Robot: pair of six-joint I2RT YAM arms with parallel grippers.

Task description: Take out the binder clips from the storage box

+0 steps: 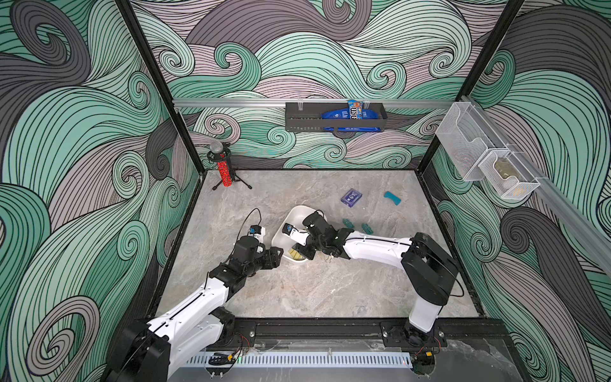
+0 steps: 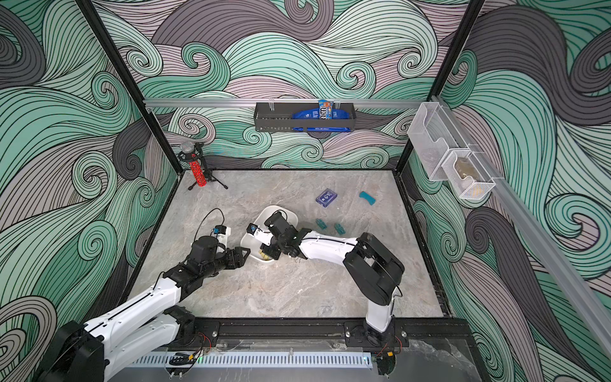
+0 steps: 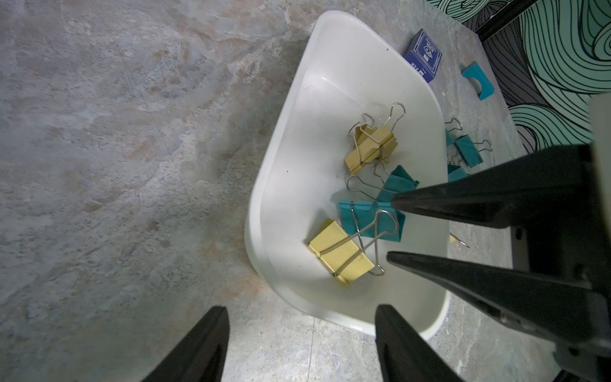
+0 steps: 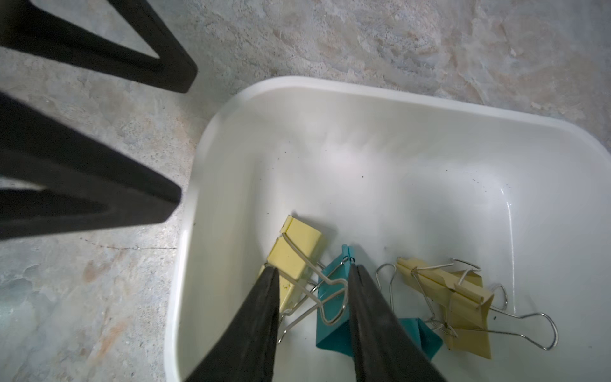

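Note:
The white storage box (image 3: 299, 159) stands on the table, its inside best seen in the left wrist view. Inside it a yellow binder clip (image 3: 331, 242) lies against teal clips (image 3: 356, 219), with more yellow clips (image 3: 372, 146) farther along. Over these clips, my right gripper points down, open, with a gap between its fingertips and no clip gripped. My left gripper stays open and empty beside the box's near-left end. On the table to the right of the box lie loose teal clips (image 3: 469, 151).
A blue card box (image 1: 351, 197) and a teal piece (image 1: 392, 198) rest toward the back right. A red microphone on a tripod (image 1: 224, 173) stands back left. My right arm spans the table right of the box; the front middle is clear.

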